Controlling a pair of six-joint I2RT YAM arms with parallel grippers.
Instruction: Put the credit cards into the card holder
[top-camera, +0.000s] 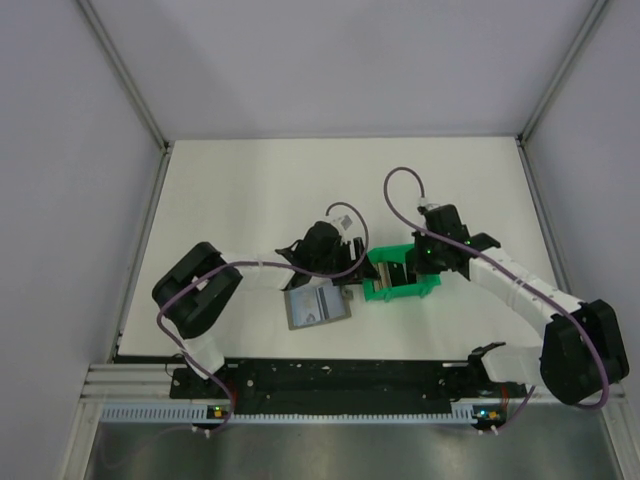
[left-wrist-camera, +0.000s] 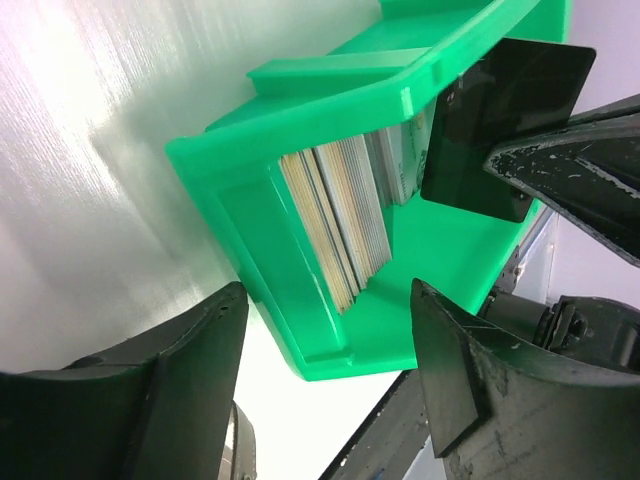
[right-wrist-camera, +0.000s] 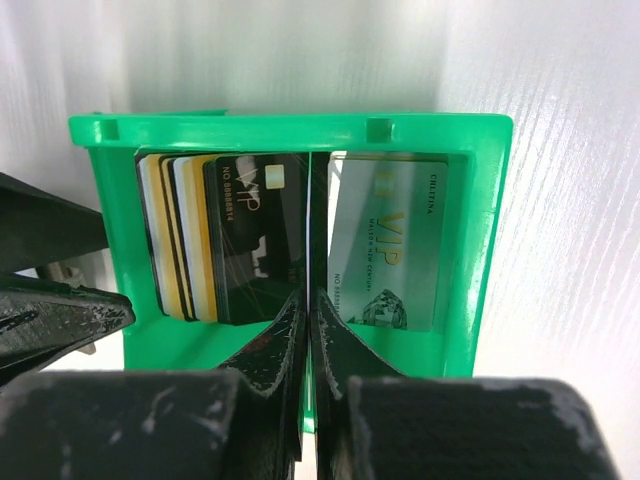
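Note:
The green card holder (top-camera: 405, 291) sits right of the table's middle. Inside it, a row of cards (left-wrist-camera: 348, 215) stands at one end. A black VIP card (right-wrist-camera: 250, 270) faces a gap, and silver VIP cards (right-wrist-camera: 405, 225) stand opposite. My right gripper is shut on a black card, which appears edge-on within the holder in the right wrist view. My left gripper is open, its fingers (left-wrist-camera: 205, 335) apart on either side of the holder's end wall (left-wrist-camera: 290, 270), near the stacked cards.
A grey tray-like piece (top-camera: 310, 318) with a card-like strip lies left of the holder, beneath the left arm. Both arms stand close together over the holder. The back of the white table (top-camera: 270, 185) is clear.

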